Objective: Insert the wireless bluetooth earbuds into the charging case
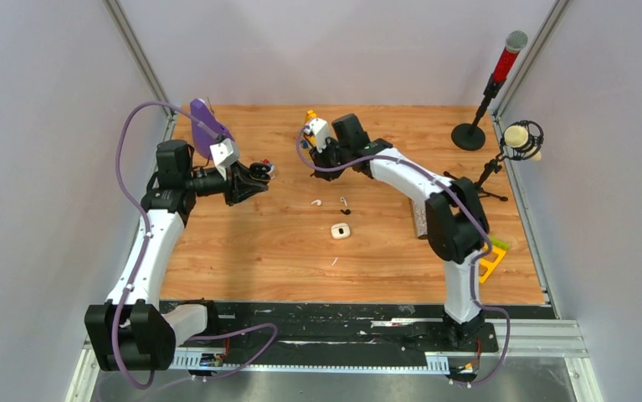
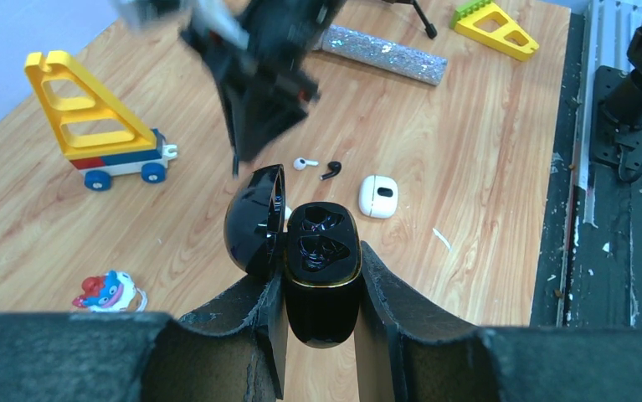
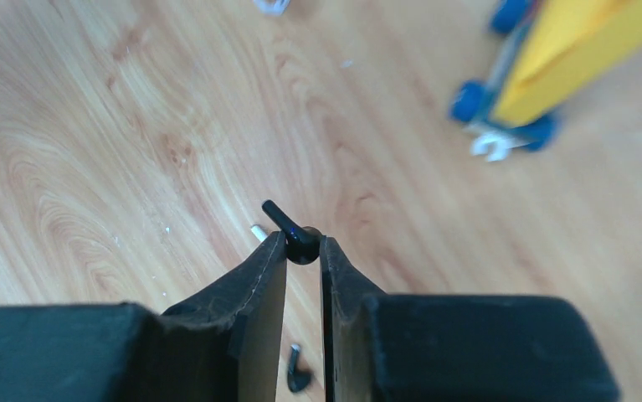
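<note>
An open black charging case [image 2: 323, 272] with two empty-looking slots is clamped in my left gripper, held above the table at the left in the top view. Its lid [image 2: 254, 222] stands raised to one side. My right gripper is shut on a black earbud [image 3: 285, 223], whose stem sticks out up and left from the fingertips. Over the back middle of the table hangs the right hand [image 1: 326, 167], apart from the case. A second black earbud [image 1: 346, 211] lies on the wood near a white earbud [image 1: 344, 201].
Another white earbud [image 1: 316, 203] and a white case [image 1: 341, 231] lie mid-table. A toy with a yellow frame [image 2: 91, 109] stands at the back, close to the right hand. A figurine [image 2: 110, 291] sits near the left hand. The front of the table is mostly clear.
</note>
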